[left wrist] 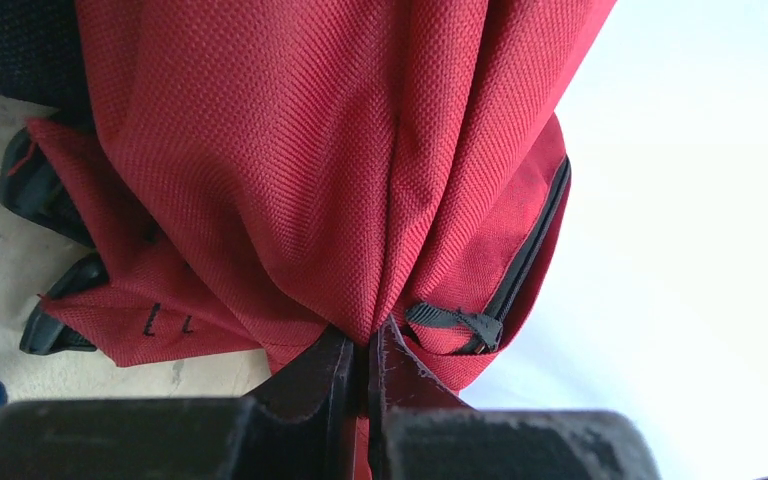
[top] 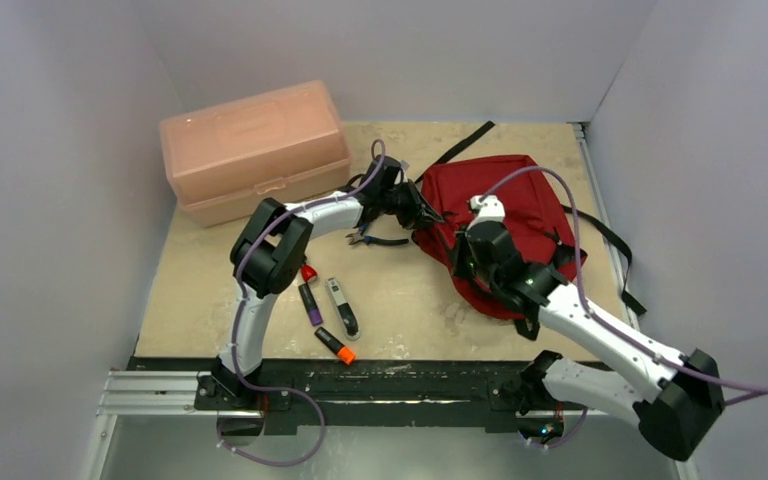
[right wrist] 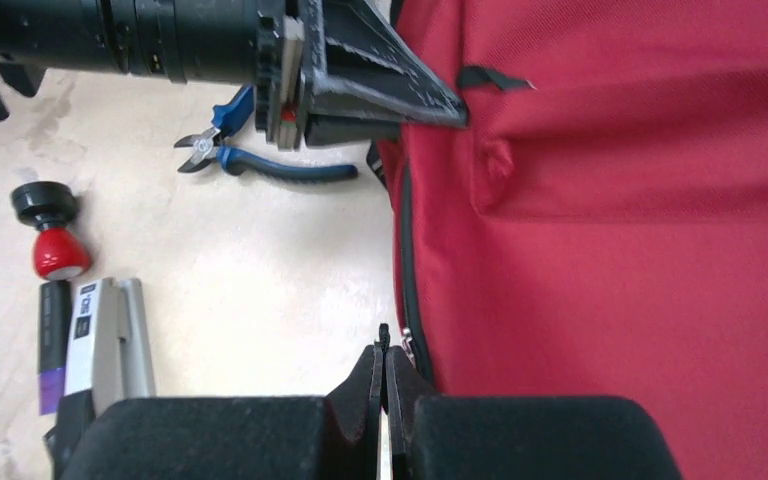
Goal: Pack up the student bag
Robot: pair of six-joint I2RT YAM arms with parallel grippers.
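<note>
The red bag (top: 500,190) lies on the right half of the table. My left gripper (top: 432,213) is at its left edge; in the left wrist view, folds of red cloth (left wrist: 360,230) gather into its shut fingers (left wrist: 325,375). Over the bag's lower left side is my right gripper (top: 457,258). In the right wrist view that gripper is shut, its tips close beside the bag's black zipper (right wrist: 407,270) and a silvery slider (right wrist: 409,343). Nothing clearly shows between them.
Blue-handled pliers (top: 385,241), a red-and-black item (top: 308,272), a grey stapler (top: 342,308), a purple-ended marker (top: 309,304) and an orange-ended marker (top: 335,346) lie left of the bag. A pink box (top: 250,140) stands at back left. The front middle is clear.
</note>
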